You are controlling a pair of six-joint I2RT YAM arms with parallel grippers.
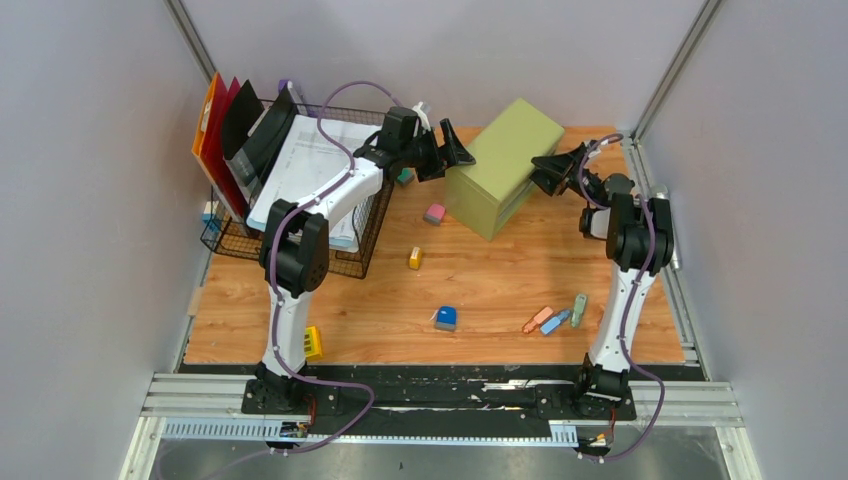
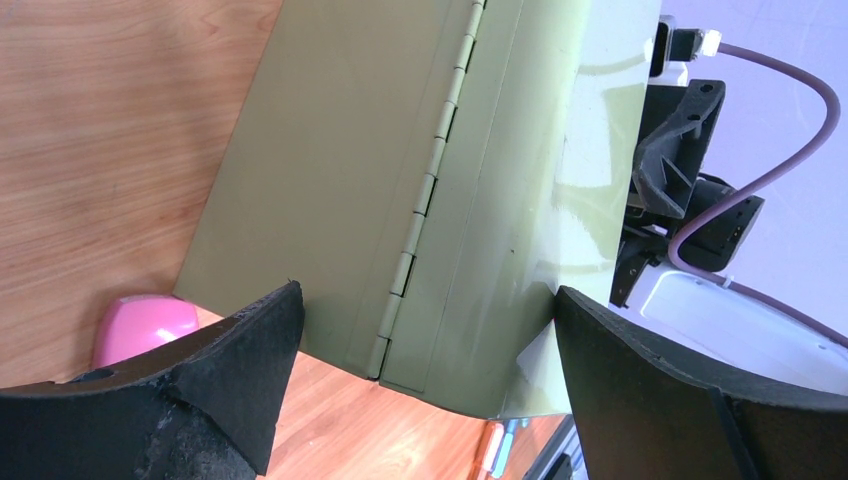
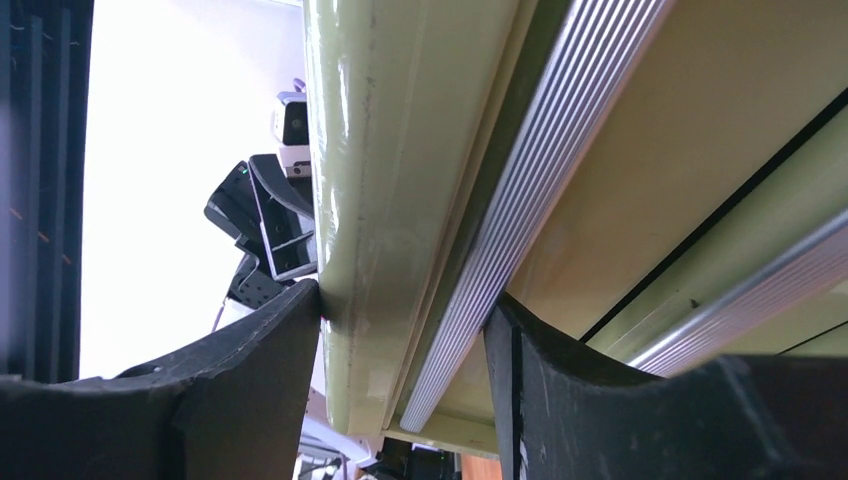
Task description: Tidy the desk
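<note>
A green metal drawer box (image 1: 505, 160) stands angled at the back right of the desk. My left gripper (image 1: 450, 150) is open at its left end; in the left wrist view the box's hinged edge (image 2: 430, 200) lies between the spread fingers. My right gripper (image 1: 542, 172) is at the box's right side. In the right wrist view its fingers sit either side of a green front edge (image 3: 370, 230) with a ridged metal strip (image 3: 520, 200); whether they press on it I cannot tell.
A wire basket (image 1: 355, 262) with papers and folders fills the back left. A pink block (image 1: 434, 213), yellow block (image 1: 415, 257), blue block (image 1: 446, 318) and several highlighters (image 1: 555, 322) lie on the desk (image 1: 480, 280). The centre front is fairly clear.
</note>
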